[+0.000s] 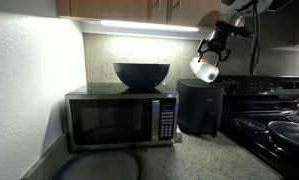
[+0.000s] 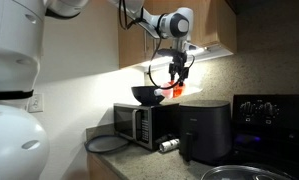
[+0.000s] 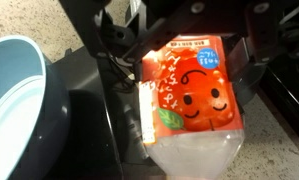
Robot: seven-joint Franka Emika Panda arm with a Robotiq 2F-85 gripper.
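Observation:
A clear plastic bottle [image 1: 204,70] with a red label hangs tilted beneath my gripper [image 1: 212,53], just above the black air fryer. In the wrist view the bottle's label [image 3: 194,88] shows a smiling red fruit face, and its pale end points down the frame. My fingers stand wide, with the bottle between or just under the fingers. Whether both fingers touch it I cannot tell. From the second exterior view, the bottle [image 2: 173,88] shows as a red patch under the fingers, between the bowl and the air fryer.
Left of the gripper, a black bowl [image 1: 141,76] sits on the microwave [image 1: 114,118]. The air fryer [image 1: 199,108] stands right of it, then the stove [image 1: 269,110] with a pan. Cabinets [image 1: 154,10] hang overhead. A dark round plate [image 1: 99,165] lies on the counter, whose front middle is clear.

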